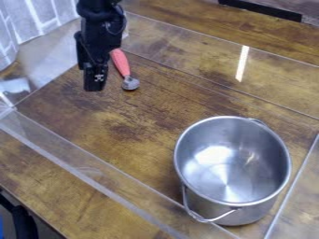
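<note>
The black gripper hangs at the upper left over the wooden surface, its fingers pointing down; whether they are apart or closed is hard to make out. Just right of it lies a utensil with a red handle and a metal head, apparently resting on the wood. A large steel pot with a wire handle stands at the lower right.
Clear plastic walls border the wooden work area. Crumpled silvery material lies along the top-left edge. The middle and lower left of the surface are bare, as is the upper right.
</note>
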